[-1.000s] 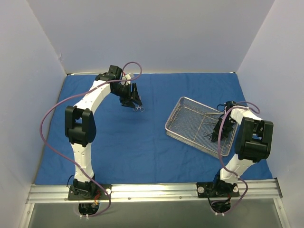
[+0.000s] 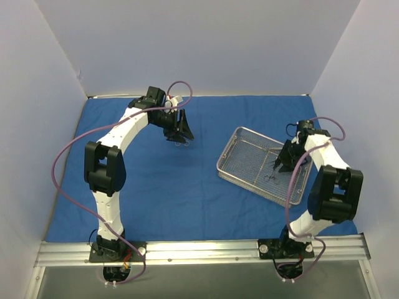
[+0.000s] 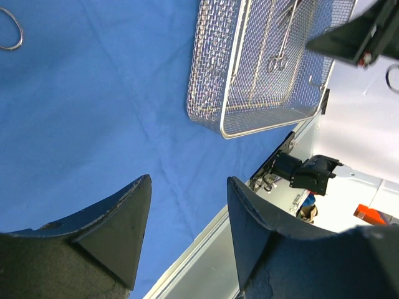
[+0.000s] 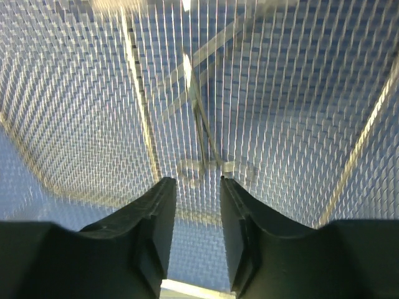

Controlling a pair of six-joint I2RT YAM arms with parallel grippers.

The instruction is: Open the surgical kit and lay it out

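Observation:
On the right of the blue cloth lies the wire mesh tray (image 2: 240, 180). Inside it, a scissor-like instrument (image 4: 201, 118) with two ring handles shows in the right wrist view, its rings just ahead of my right gripper. That gripper is over the tray, its fingers apart with nothing between them. A second ringed instrument (image 2: 181, 144) rests on the cloth at the upper left, mostly hidden under my left gripper (image 2: 183, 138). The left fingers (image 3: 134, 212) stand wide apart and empty; in the left wrist view a ring of the instrument (image 3: 20, 37) appears at the left edge.
Thin rods (image 4: 140, 93) cross the tray's mesh floor. The blue cloth (image 2: 156, 193) is bare across its middle and front left. Walls (image 2: 349, 93) close in the sides and back, the right one near my right arm.
Over the last second my right gripper has shifted toward the back of the tray, and its fingers show apart. My left gripper has moved slightly right, now covering more of the instrument's rings.

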